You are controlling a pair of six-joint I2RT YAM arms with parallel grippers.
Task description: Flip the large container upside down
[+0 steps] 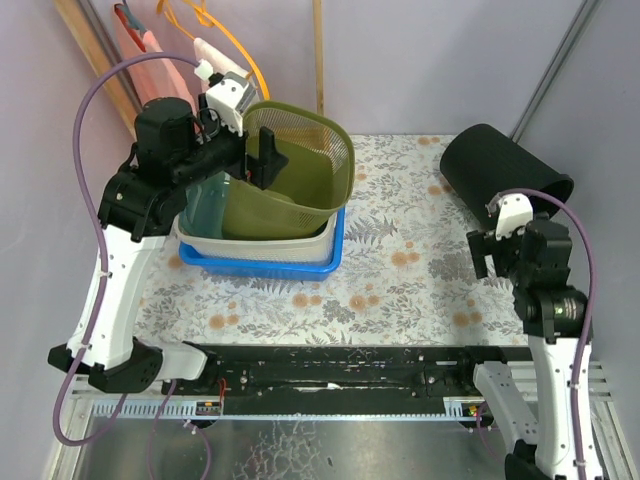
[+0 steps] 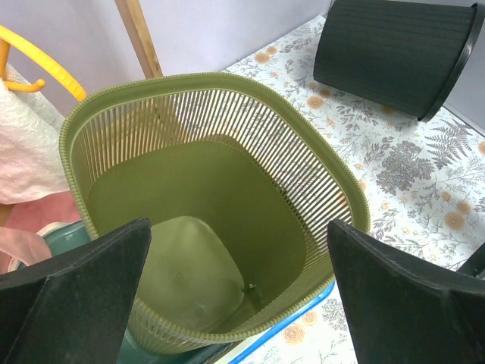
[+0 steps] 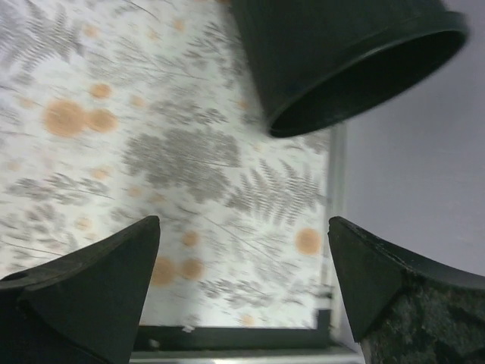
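The large olive mesh container [image 1: 300,190] sits tilted in a stack of bins at the left, its hollow interior facing up in the left wrist view [image 2: 212,220]. My left gripper [image 1: 262,160] is over it, open, its fingertips spread across the container in that wrist view. My right gripper [image 1: 485,255] stands open at the right, above bare patterned surface just below the black cylindrical bin [image 1: 495,165], with nothing between its fingers.
The white bin and blue tray [image 1: 270,265] are beneath the olive container. Pink and white cloths [image 1: 150,70] hang at the back left. The middle of the surface is clear. Walls close off both sides.
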